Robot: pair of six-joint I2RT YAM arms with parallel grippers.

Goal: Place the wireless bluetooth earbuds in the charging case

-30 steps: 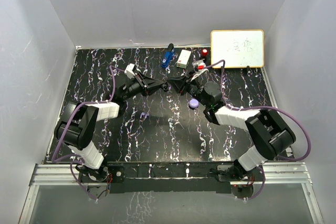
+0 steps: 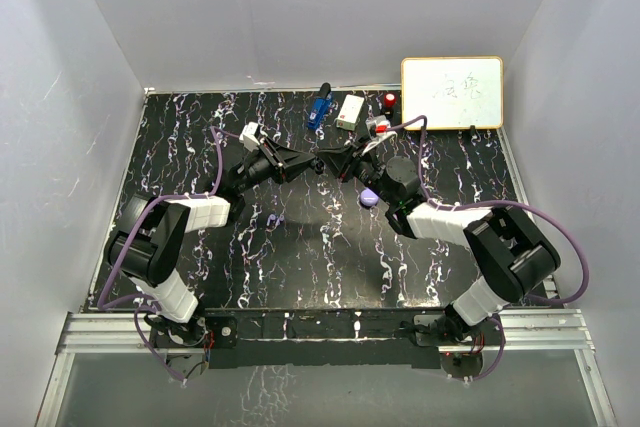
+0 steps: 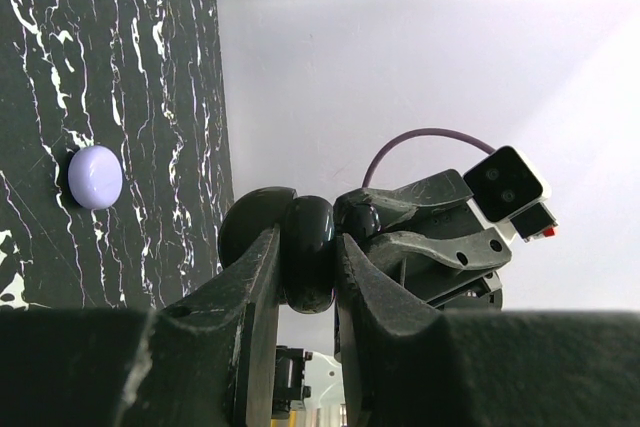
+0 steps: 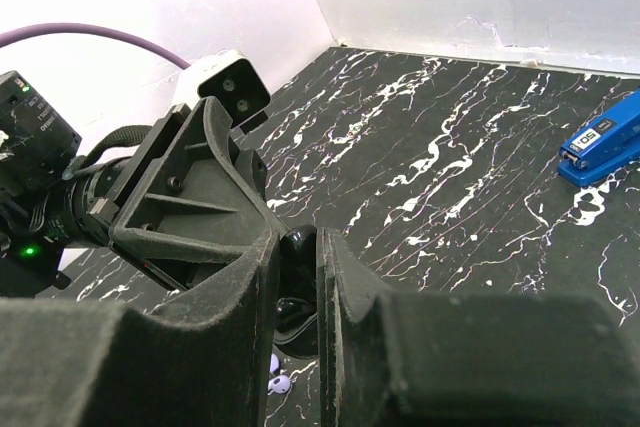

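Observation:
In the left wrist view my left gripper is shut on a glossy black rounded piece (image 3: 307, 272), likely the charging case. A wider dark rounded part (image 3: 248, 222) shows just behind it. My right gripper is shut on a small glossy black piece (image 4: 298, 246); whether it is an earbud or part of the case I cannot tell. Both grippers meet above the table's middle, tips almost touching. A lilac rounded object (image 2: 368, 197) and small lilac pieces (image 2: 275, 220), earbud-like, lie apart on the table.
At the back stand a blue stapler (image 2: 319, 111), a white box (image 2: 349, 112), a red-topped dark bottle (image 2: 389, 104) and a whiteboard (image 2: 452, 92). The front of the black marbled table (image 2: 320, 272) is clear.
Over the last second my left gripper has shifted slightly right, toward the right gripper, with the black piece in it. The right arm has hardly moved.

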